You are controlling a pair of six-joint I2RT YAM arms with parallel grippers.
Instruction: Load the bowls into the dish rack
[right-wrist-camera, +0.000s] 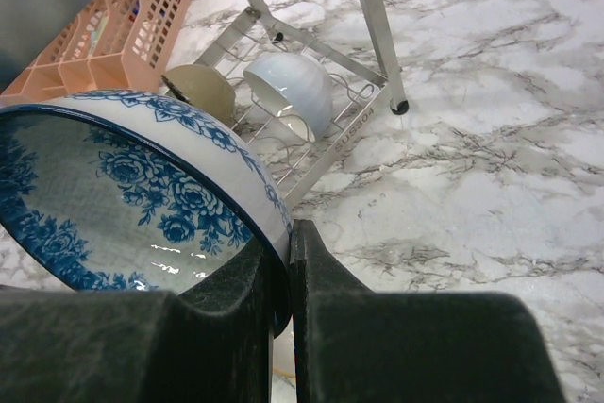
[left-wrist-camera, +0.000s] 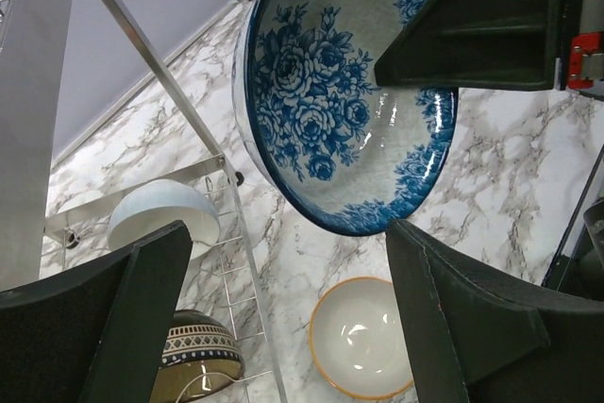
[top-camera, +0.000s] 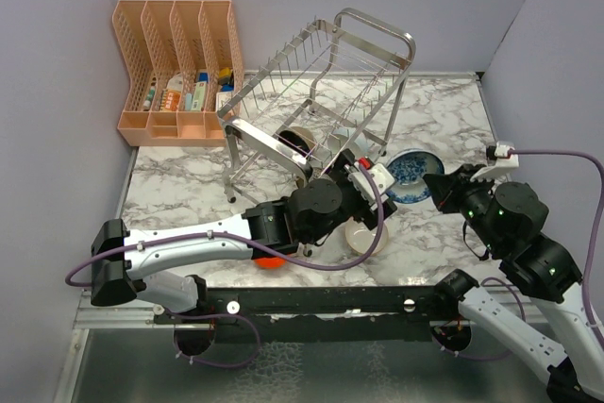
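Observation:
My right gripper (top-camera: 441, 186) is shut on the rim of a blue-floral bowl (left-wrist-camera: 321, 120), held tilted beside the steel dish rack (top-camera: 387, 49). My left gripper (top-camera: 363, 197) stands open left of that bowl, its fingers below it in the left wrist view. A white bowl (right-wrist-camera: 293, 92) and a patterned bowl (left-wrist-camera: 198, 356) sit in the rack's lower tier. A cream bowl (left-wrist-camera: 354, 337) lies on the counter below. An orange bowl (top-camera: 269, 261) is mostly hidden under the left arm.
An orange compartment organiser (top-camera: 142, 129) with small items stands at back left. The marble counter (top-camera: 453, 110) is clear at right of the rack. Walls bound the back and sides.

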